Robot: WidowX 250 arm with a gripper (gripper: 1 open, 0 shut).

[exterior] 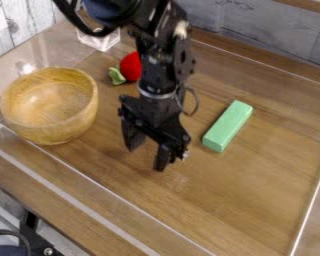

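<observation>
My black gripper (152, 150) points down at the middle of the wooden table (243, 200), low over it, with its wrist above. Whether it is open or shut, or has anything between its fingers, is hard to tell in this view. A wide yellow bowl (49, 105) sits to its left. A light green block (227, 126) lies to its right. Behind the arm is a red object (133, 66) with a small green piece beside it, partly hidden by the arm.
A small white object (101, 38) stands at the back left. Walls border the table at the back. The front and right of the table are clear.
</observation>
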